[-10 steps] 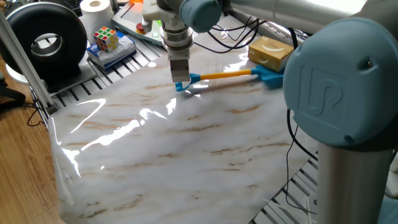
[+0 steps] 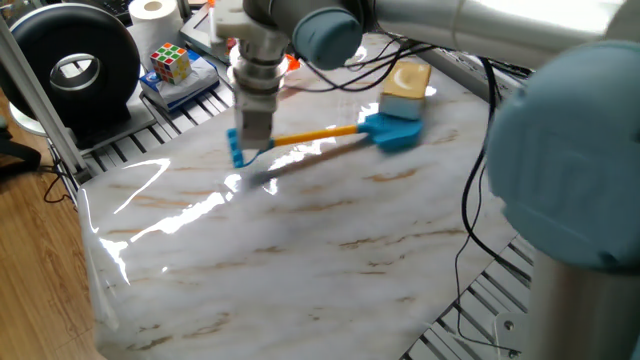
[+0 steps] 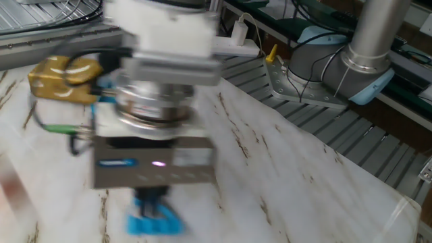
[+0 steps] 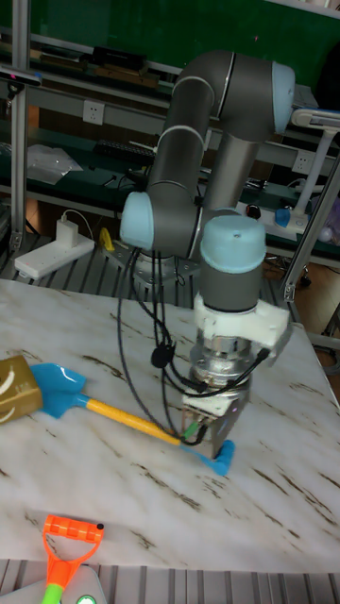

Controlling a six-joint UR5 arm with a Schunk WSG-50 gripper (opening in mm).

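A toy shovel with a yellow shaft (image 2: 315,135), a blue blade (image 2: 393,132) and a blue handle (image 3: 155,225) is in all three views, mostly hidden in exterior view 2. My gripper (image 2: 255,145) points down at the handle end, shut on the blue handle; its fingers are blurred in exterior view 1. In exterior view 3 the gripper (image 4: 213,453) is at the right end of the shaft, with the blade (image 4: 60,389) at the left. A gold-brown box (image 2: 405,88) is right beside the blade; whether they touch is unclear.
An orange toy handle (image 4: 74,539) with a green shaft lies at the table's front edge in exterior view 3. A Rubik's cube (image 2: 171,62) rests on a blue-white packet (image 2: 180,85) off the marble surface. The wide front of the marble top (image 2: 270,280) is otherwise clear.
My gripper has moved left in exterior view 1, and the shovel has shifted left with it. The gold-brown box also appears farther left and turned.
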